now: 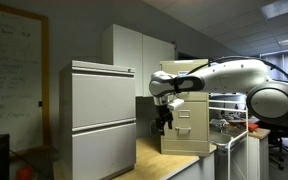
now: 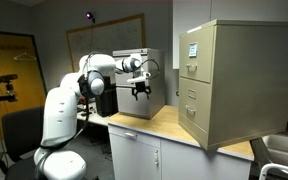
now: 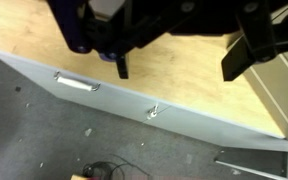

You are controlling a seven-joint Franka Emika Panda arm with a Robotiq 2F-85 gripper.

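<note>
My gripper (image 1: 164,128) hangs above the wooden countertop (image 1: 144,170), between two filing cabinets. In the wrist view its two dark fingers (image 3: 121,62) stand wide apart, and only bare wood shows between them. A beige filing cabinet (image 1: 199,118) with drawer handles stands behind the gripper in exterior view 1. The light grey two-drawer cabinet (image 1: 102,115) stands to the left. From exterior view 2, the gripper (image 2: 141,94) is seen in front of the grey cabinet (image 2: 156,70), clear of the beige cabinet (image 2: 239,85) at right.
Below the counter edge, the grey base cabinet has a handle (image 3: 76,82) and a small latch or lock (image 3: 156,110). White wall cupboards (image 1: 139,50) hang behind. The countertop between the cabinets looks clear. Dark cables (image 3: 109,168) lie on the floor.
</note>
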